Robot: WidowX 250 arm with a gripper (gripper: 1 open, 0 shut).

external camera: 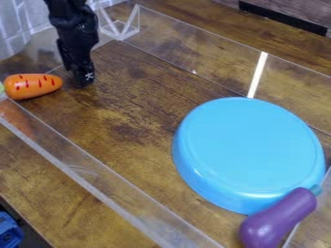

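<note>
The black gripper (75,60) reaches down at the upper left to the wooden surface, just above and to the right of an orange toy carrot (33,85). Its fingertips are dark and small against the wood, so whether it is open or shut is unclear. A large light-blue round object (246,147), like an upturned plate or lid, fills the right side. A purple toy eggplant (276,218) lies at its lower right edge.
Clear transparent walls or strips border the work area along the left, top and right. The middle of the wood (130,116) is bare. A blue object (8,232) shows at the lower left corner.
</note>
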